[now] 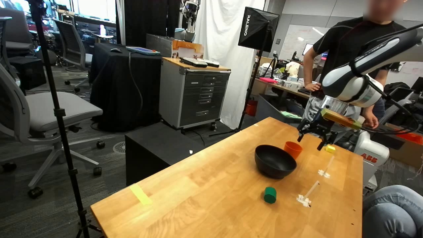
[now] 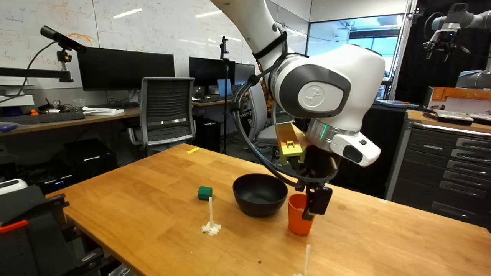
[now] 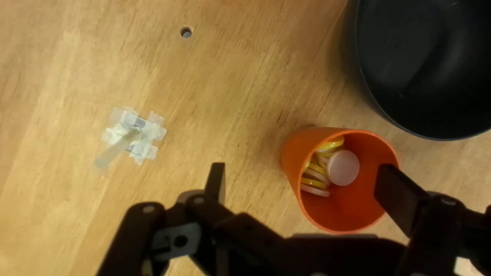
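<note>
My gripper is open above the table, its two dark fingers wide apart with nothing held. Between and beyond them in the wrist view is an orange cup (image 3: 294, 158), closest to the right finger. Yellow and pale discs (image 3: 315, 177) lie inside the cup, along with a pale round piece (image 3: 343, 168). Beside the cup stands a black bowl (image 1: 273, 162), which looks empty in the wrist view. A green block (image 1: 270, 195) rests on the table past the bowl. Near the table's far right side is a small yellow block (image 1: 330, 148).
Two thin upright pegs are taped to the table; one peg (image 2: 210, 214) is near the green block, the other peg (image 2: 307, 262) nearer the cup. Bare wooden tabletop (image 1: 198, 190) stretches away on the bowl's far side from the arm. A person stands behind the arm.
</note>
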